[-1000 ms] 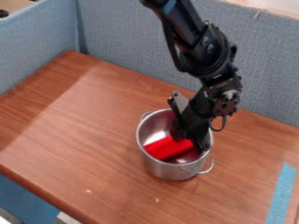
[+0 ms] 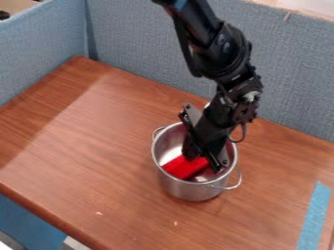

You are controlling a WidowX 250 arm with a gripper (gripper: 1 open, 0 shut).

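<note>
A steel pot [image 2: 192,190] with wire handles stands on the wooden table, right of centre. A red object [image 2: 186,167] lies inside it. My black gripper [image 2: 197,152] reaches down into the pot over the red object. Its fingers are dark and partly hidden by the pot and the arm, so whether they are shut on the red object is unclear.
The wooden table [image 2: 78,146] is clear to the left. Padded blue-grey walls [image 2: 144,49] line the back and left. A light blue strip [image 2: 313,215] lies at the lower right.
The gripper and wrist have shifted slightly to the left. The red object looks a little more covered by the gripper.
</note>
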